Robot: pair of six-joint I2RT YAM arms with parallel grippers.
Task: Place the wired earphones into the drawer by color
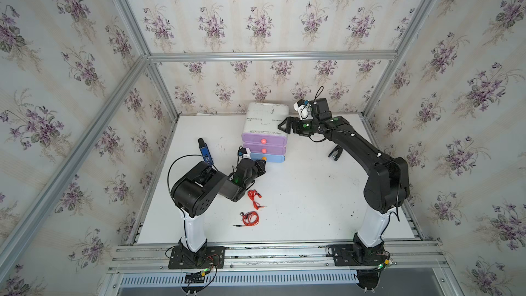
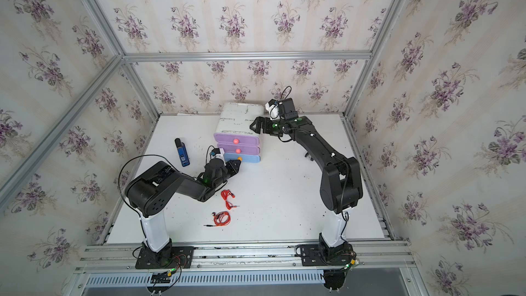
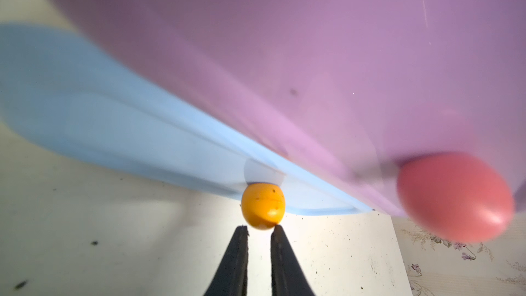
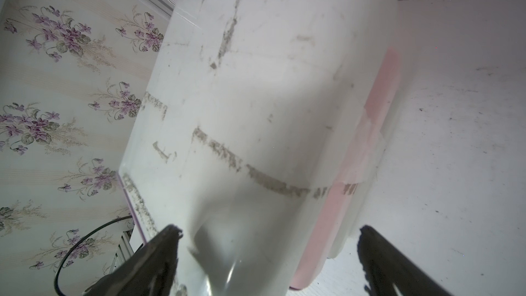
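A drawer unit (image 1: 265, 115) with two purple drawers and a blue bottom drawer (image 3: 126, 120) stands at the back centre. My left gripper is at the blue drawer's orange knob (image 3: 263, 202), fingertips close together at its lower side; whether they grip it is unclear. Above is a pink knob (image 3: 454, 194) on a purple drawer. My right gripper is open at the unit's white top (image 4: 257, 87), fingers either side of a top corner. Two red wired earphones (image 1: 254, 198) lie on the table in front of the left arm.
A blue-and-black object (image 1: 205, 152) lies on the left of the table, and a dark tool (image 1: 335, 152) on the right. The table's front right is clear.
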